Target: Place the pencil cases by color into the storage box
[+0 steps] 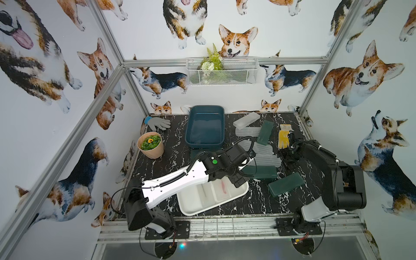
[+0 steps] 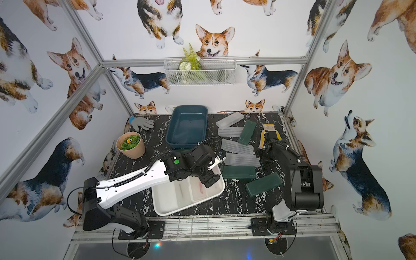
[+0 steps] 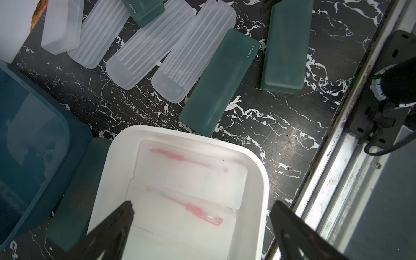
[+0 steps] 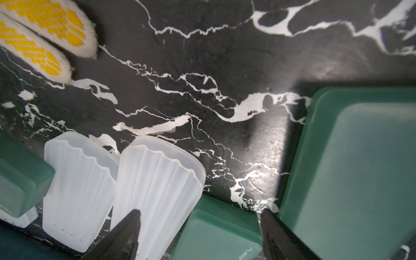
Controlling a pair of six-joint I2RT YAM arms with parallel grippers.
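Note:
Dark green pencil cases [image 2: 264, 184] and frosted clear ones [image 1: 264, 160] lie loose on the right half of the table. One green case [image 1: 265, 132] rests across the clear ones; another [image 3: 82, 190] lies between the blue box and the white box. The white box [image 3: 178, 133] holds clear items with pink pieces inside; the dark blue box [image 2: 169, 125] is empty. My left gripper is open over the white box, nothing between its fingers. My right gripper stands part open above a clear case [image 4: 158, 182] and a green case [image 4: 221, 229], holding nothing.
Yellow work gloves [image 1: 284, 135] lie right of the cases. A grey glove [image 1: 159, 123] and a potted plant [image 1: 151, 145] stand at the left. Bare marble shows at the front right.

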